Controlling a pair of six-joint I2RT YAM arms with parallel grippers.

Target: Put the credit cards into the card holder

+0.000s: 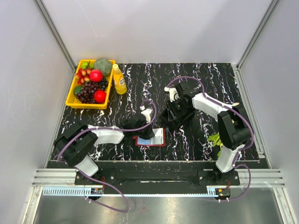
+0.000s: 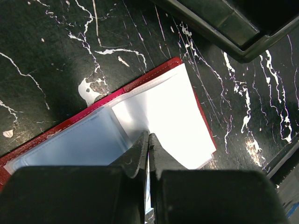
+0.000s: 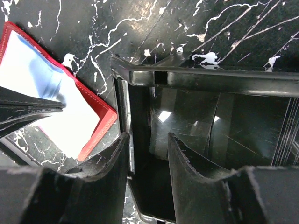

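Observation:
A red card holder [image 2: 201, 107] with clear sleeves, a white card and a blue one lies open on the marble table. My left gripper is shut, its tips down on the holder between the blue and white parts; nothing clearly shows between them. My right gripper stands part open over the left end of a black open container [image 3: 219, 79], its fingers beside that end's wall. The container's floor looks glossy and dark; whether cards lie in it I cannot tell.
A yellow fruit basket [image 1: 73, 98] and a yellow bottle [image 1: 119, 81] stand at the back left. Yellow-green items [image 1: 215, 140], probably bananas, lie at the right, partly behind the right arm. The back middle of the table is clear.

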